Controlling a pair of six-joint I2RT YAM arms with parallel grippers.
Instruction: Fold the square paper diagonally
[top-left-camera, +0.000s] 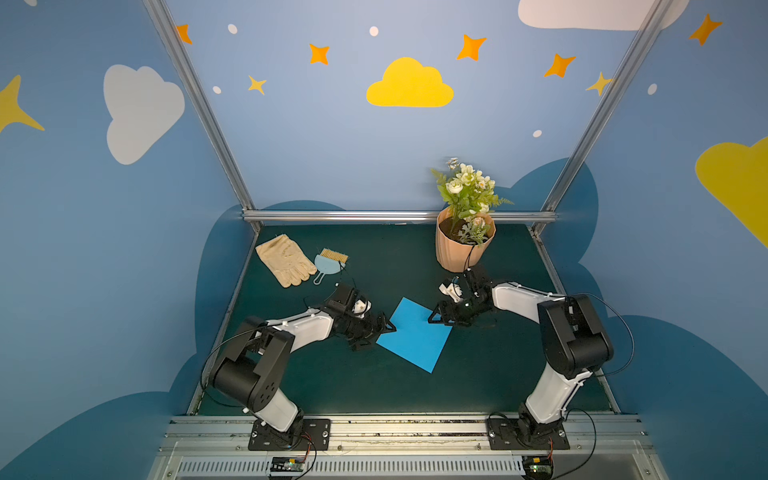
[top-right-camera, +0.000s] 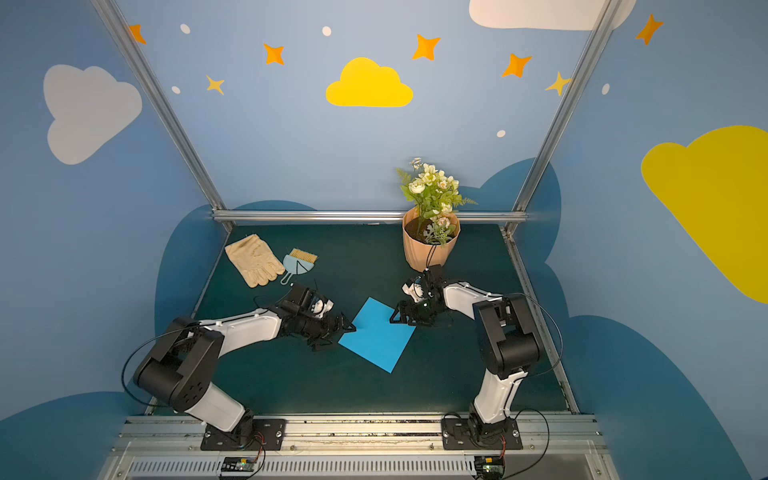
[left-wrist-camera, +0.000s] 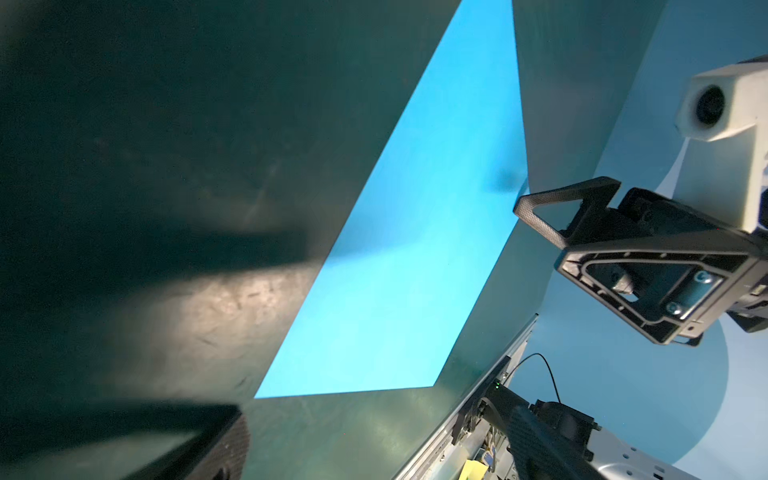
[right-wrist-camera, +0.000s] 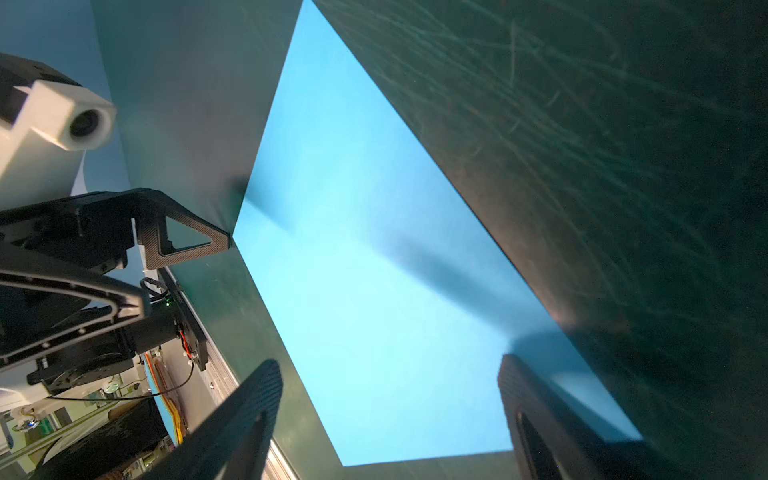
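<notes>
The blue square paper (top-left-camera: 413, 338) lies flat and unfolded on the dark green table, set at an angle. At its left side, my left gripper (top-left-camera: 376, 334) is open. In the left wrist view, the spread fingers (left-wrist-camera: 220, 452) stand beyond the near edge of the paper (left-wrist-camera: 400, 264), with no paper visibly held. My right gripper (top-right-camera: 406, 318), also open, hovers over the paper's right part. One right finger (right-wrist-camera: 548, 416) overlaps the paper (right-wrist-camera: 376, 304) in the right wrist view. Whether either fingertip touches the sheet, I cannot tell.
Behind the right gripper stands a flower pot (top-left-camera: 458, 252), close to that arm. A beige glove (top-left-camera: 285, 260) and a small blue dustpan with brush (top-left-camera: 328, 264) lie at the back left. Table space in front of the paper is clear.
</notes>
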